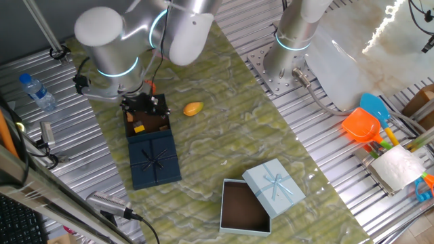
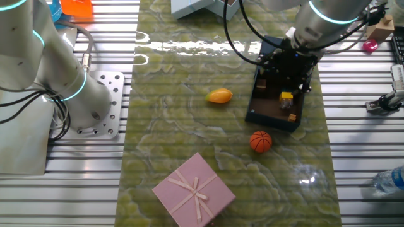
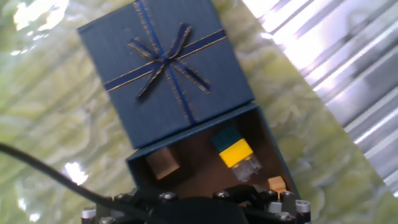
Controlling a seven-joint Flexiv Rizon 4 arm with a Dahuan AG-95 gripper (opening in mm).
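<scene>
The dark blue box (image 2: 268, 119) stands uncovered, its ribboned lid (image 1: 154, 164) lying against one side. Inside are a block with yellow, green and clear parts (image 3: 237, 153), a brown wooden block (image 3: 163, 163) and a small orange-tan block (image 3: 277, 184). My gripper (image 1: 146, 104) hangs over the box, pointing down. Its dark linkage fills the bottom of the wrist view, and the fingertips do not show clearly enough to tell how the fingers stand. Outside the box, on the green mat, lie a yellow-orange fruit (image 2: 219, 95) and a small basketball (image 2: 261, 142).
A light blue box (image 1: 245, 207), open and empty, has its lid (image 1: 274, 188) leaning on its edge. A closed pink gift box (image 2: 194, 190) sits on the mat. A bottle (image 1: 38, 92) stands on the slatted metal table. Mid-mat is clear except for the yellow-orange fruit and the small basketball.
</scene>
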